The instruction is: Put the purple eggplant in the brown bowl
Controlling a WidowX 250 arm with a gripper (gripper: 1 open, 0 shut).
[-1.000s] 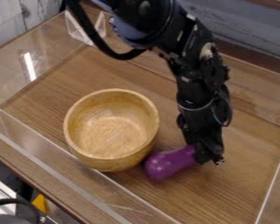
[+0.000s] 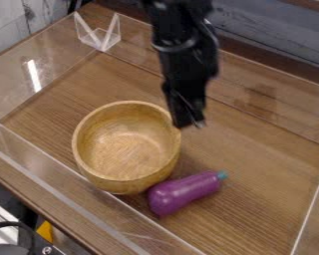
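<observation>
The purple eggplant [image 2: 186, 193] lies on the wooden table, tilted with its stem end toward the upper right. It sits just off the lower right rim of the brown bowl [image 2: 112, 171], outside it. The bowl stands upright with a bare inside. My black gripper [image 2: 185, 118], blurred, is higher in the picture than the eggplant, near the bowl's upper right side. There is a clear stretch of table between gripper and eggplant in the picture. How far apart its fingers stand is unclear.
A clear, angular object [image 2: 99, 32] stands at the back left. Open tabletop [image 2: 262, 159] spreads to the right. A black cable [image 2: 19, 237] lies at the lower left corner, beyond the table's edge.
My gripper has gone from around the eggplant up and away toward the back left. It came away empty: its fingers closed but did not catch hold of the eggplant. The eggplant has shifted slightly left and stays on the table. The bowl has not moved.
</observation>
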